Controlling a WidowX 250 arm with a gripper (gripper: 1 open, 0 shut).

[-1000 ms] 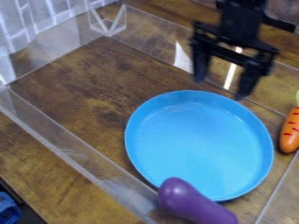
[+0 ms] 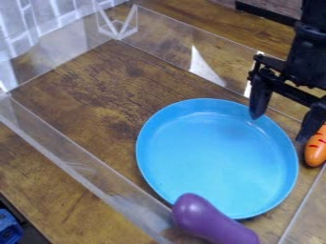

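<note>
My black gripper [image 2: 283, 118] hangs at the upper right, open, its fingers over the right side of the blue plate and beside an orange carrot [image 2: 315, 151] that lies at the right edge, partly under the right finger. The blue plate [image 2: 211, 157] is empty. A purple eggplant [image 2: 211, 219] lies at the plate's front rim.
Clear plastic walls border the wooden surface [image 2: 90, 105]. The left part of it is bare. A blue object [image 2: 8, 229] shows at the lower left corner, and a white cloth [image 2: 38, 19] at the upper left.
The gripper has moved right and lower from above the back of the plate, toward the carrot. The plate and eggplant have stayed where they were.
</note>
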